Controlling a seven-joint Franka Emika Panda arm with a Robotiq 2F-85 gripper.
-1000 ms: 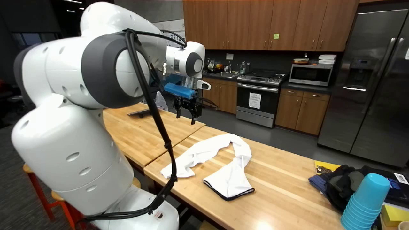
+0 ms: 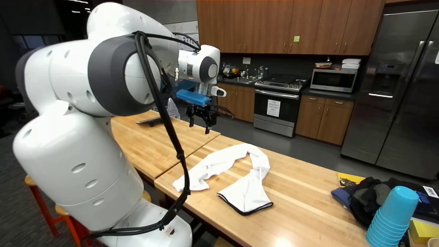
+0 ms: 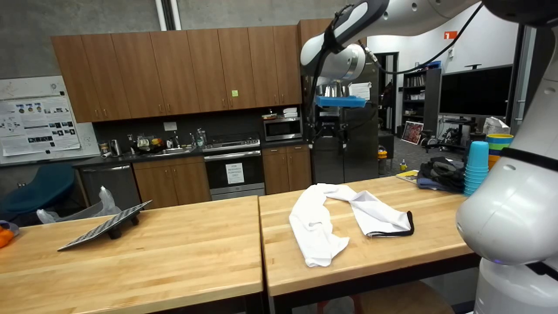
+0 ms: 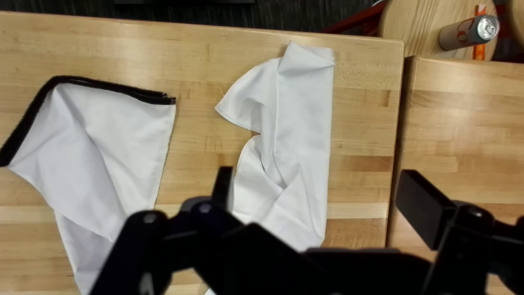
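Note:
A white cloth (image 2: 247,187) with a black hem lies on the wooden table, bent in a loose arch. In the second exterior view the same cloth (image 3: 314,225) shows its crumpled arm on the left and its black-edged end on the right. From the wrist view, the cloth's twisted part (image 4: 299,147) lies beneath the gripper, and the hemmed end is to the left. My gripper (image 2: 199,125) hangs well above the table, apart from the cloth. Its two black fingers (image 4: 423,209) stand wide apart, open, with nothing held between them.
Stacked blue cups (image 2: 393,216) and dark folded clothes (image 2: 364,197) occupy the table's right end. A second wooden table (image 3: 199,256) adjoins at a seam, bearing a tilted dark panel (image 3: 107,227). Bare wood surrounds the cloth. A can (image 4: 469,32) rests on a stool.

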